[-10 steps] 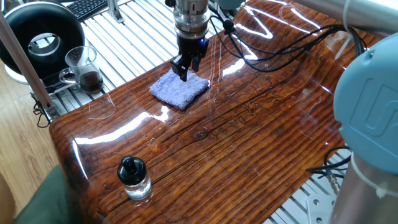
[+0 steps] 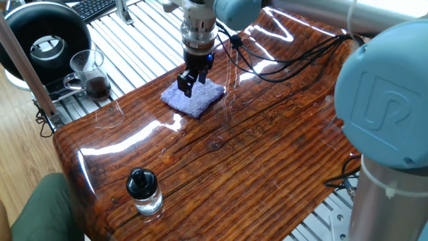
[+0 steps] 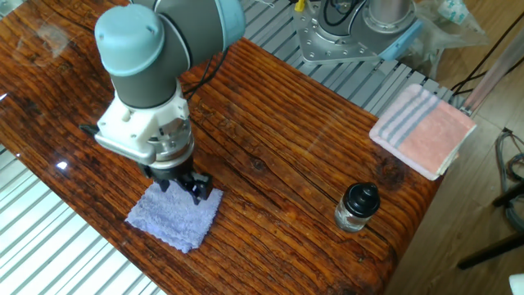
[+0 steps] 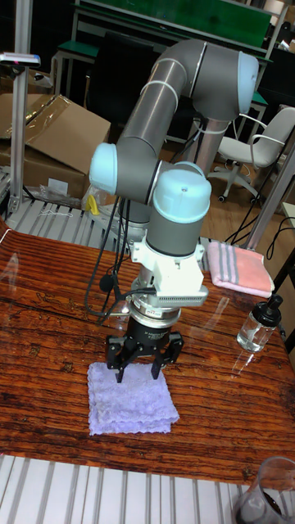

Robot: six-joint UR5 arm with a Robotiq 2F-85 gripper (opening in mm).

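Note:
A folded lavender cloth (image 2: 184,104) lies flat on the glossy wooden table (image 2: 227,171), near the edge beside the slatted metal. Right over it my gripper (image 4: 138,372) points down, its two black fingers (image 4: 161,363) spread wide apart. Nothing shows between them, and the fingertips hang at or just above the cloth's back part; contact cannot be made out. In the second exterior view, the gripper (image 3: 180,192) covers the top corner of the cloth (image 3: 173,221).
A clear bottle with a black cap (image 3: 357,206) stands on the table, well apart from the cloth. A pink towel with grey stripes (image 3: 422,131) lies at a table corner. A glass jug (image 2: 91,75) holds dark liquid beyond the edge. Loose black cables (image 2: 291,63) hang beside the arm.
In the first exterior view my gripper has moved slightly left and down over the cloth, and the arm has shifted left with it. The cloth and bottle have stayed put.

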